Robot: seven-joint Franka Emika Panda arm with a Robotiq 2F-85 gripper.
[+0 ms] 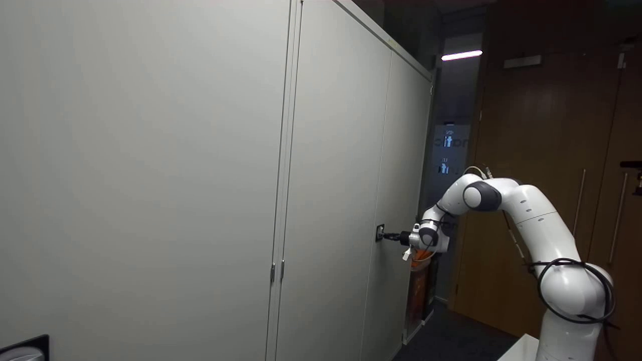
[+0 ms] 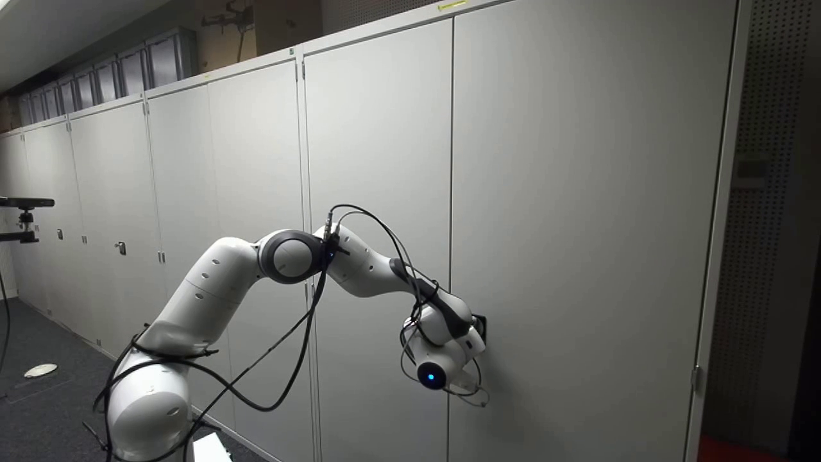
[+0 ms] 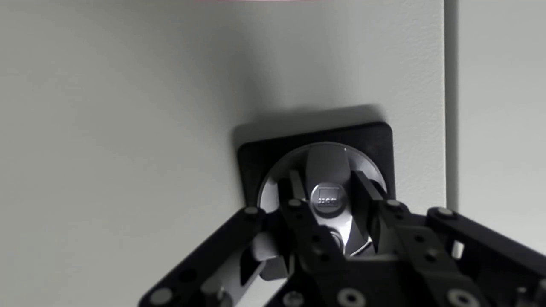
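Note:
A grey cabinet latch knob point(image 3: 327, 158), with a round logo button on it, sits in a round recess inside a square black plate point(image 3: 317, 137). My gripper is shut on this knob, one black finger on either side of it. In exterior view 1, the gripper point(image 1: 385, 235) reaches straight to the latch plate point(image 1: 379, 232) on the grey cabinet door point(image 1: 400, 180). From exterior view 2, the wrist hides the fingers and most of the latch. The door point(image 2: 585, 192) lies flush with its neighbour.
A narrow vertical seam point(image 3: 451, 102) runs just right of the latch in the wrist view. More closed cabinets point(image 2: 254, 154) line the wall. Black cables point(image 2: 292, 377) hang loosely off the arm. Dark floor point(image 1: 445, 337) is visible between cabinet and wooden doors point(image 1: 529, 180).

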